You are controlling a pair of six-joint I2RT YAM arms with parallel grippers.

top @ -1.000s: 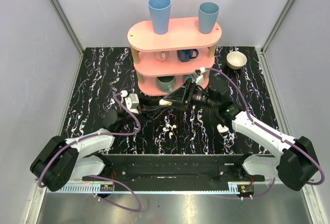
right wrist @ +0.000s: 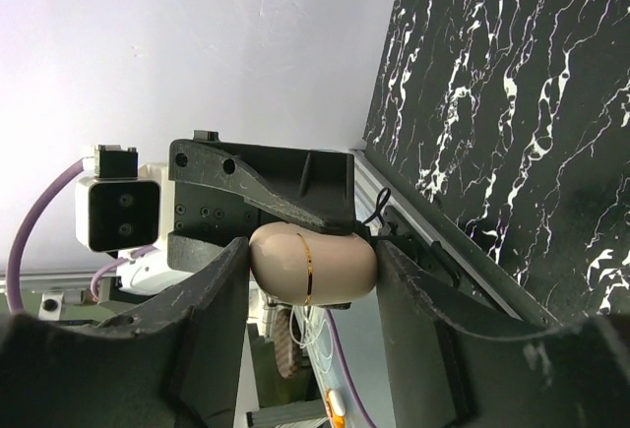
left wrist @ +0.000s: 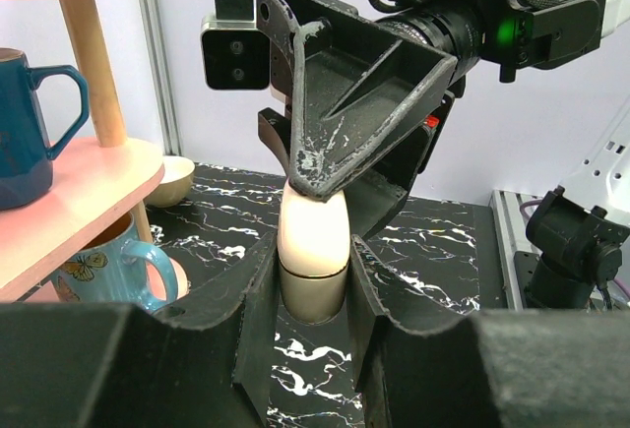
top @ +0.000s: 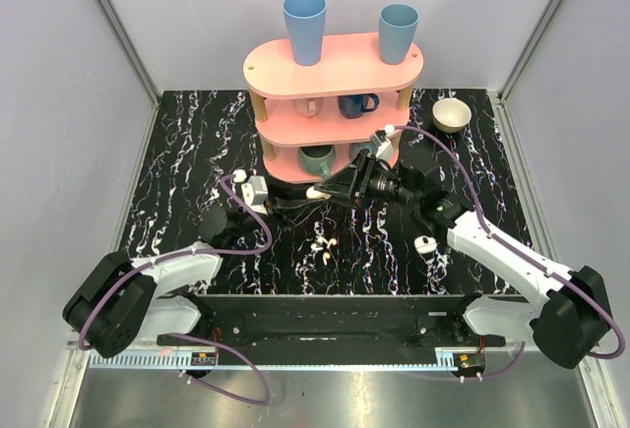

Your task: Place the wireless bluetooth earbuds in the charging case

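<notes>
The cream charging case is up off the table between my two grippers. My left gripper is shut on the case's lower end in the left wrist view; the other end meets a black finger of the right arm. In the right wrist view, my right gripper is shut on the case as well, its fingertips on either side. A thin gold seam runs round the case, and no opening shows along it. Small pale bits lie on the table below; whether they are the earbuds, I cannot tell.
Behind the grippers stands a pink shelf with cups and mugs, its lower mugs close to the right gripper. A small white object lies beneath the right arm. At the back right sits a beige bowl. Left, the table is clear.
Both grippers still hold the case.
</notes>
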